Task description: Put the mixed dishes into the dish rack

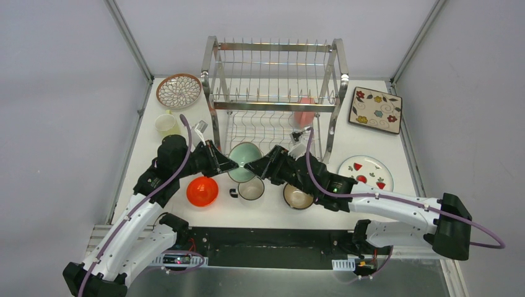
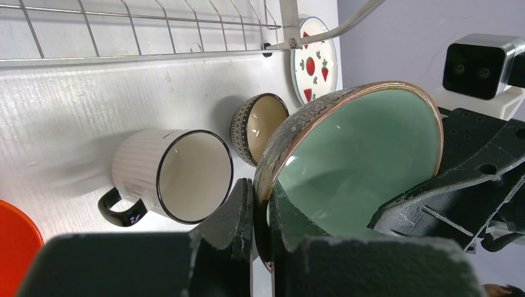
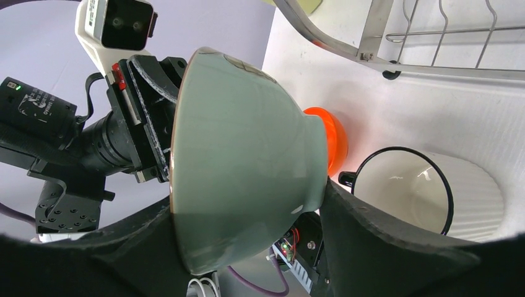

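Note:
A pale green bowl with a patterned outside is held in the air between both grippers, over a white mug. My left gripper is shut on its rim. My right gripper is at the bowl's other side; in the right wrist view the bowl fills the space between its fingers, and whether they grip it is unclear. The dish rack stands behind, with a pink item in it.
An orange bowl, a tan patterned bowl, a strawberry plate, a square floral plate, a round patterned plate and a pale yellow mug stand around the rack on the white table.

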